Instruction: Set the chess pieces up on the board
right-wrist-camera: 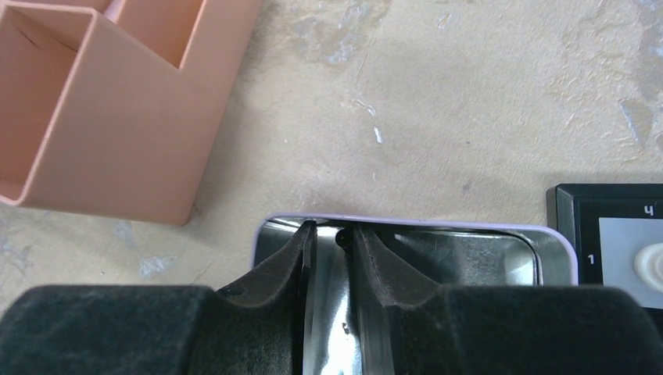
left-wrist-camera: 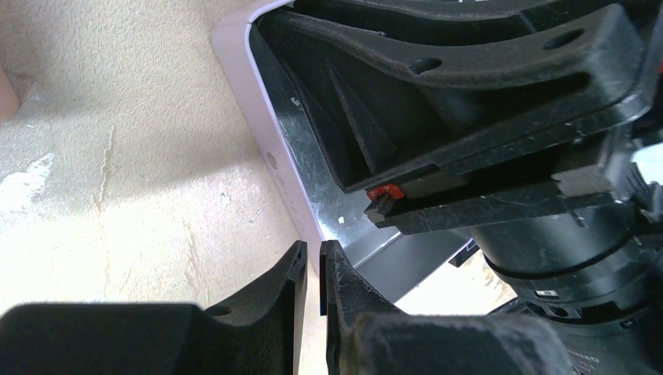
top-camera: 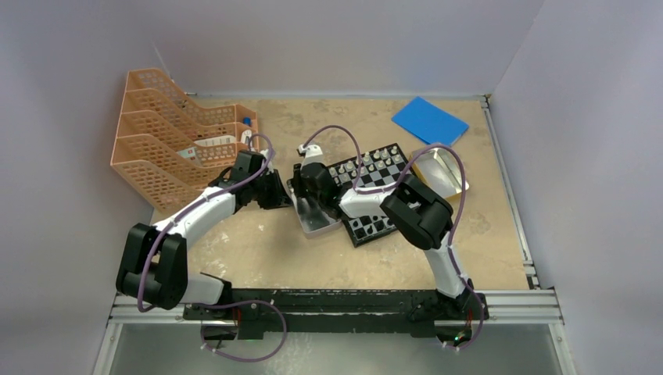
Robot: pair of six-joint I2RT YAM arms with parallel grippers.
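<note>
A pale-rimmed tray [top-camera: 317, 233] with a grey interior sits left of the chessboard [top-camera: 360, 240], partly under my grippers. Its wall [left-wrist-camera: 275, 152] runs between the fingers of my left gripper, which is shut on it. Over the tray, my right gripper stands part open, pointing down into it. Close against its right finger shows the small round top of a black piece [right-wrist-camera: 342, 238]; the rest of the piece is hidden. White pieces [top-camera: 380, 165] stand along the board's far side, and dark pieces [top-camera: 370, 230] along its near side, partly behind my right arm.
An orange multi-slot rack [top-camera: 145, 144] fills the left back. Beyond the board are a yellow-rimmed box [top-camera: 442, 173] and a blue sheet [top-camera: 430, 119]. Bare table lies in front of the tray and at the far right.
</note>
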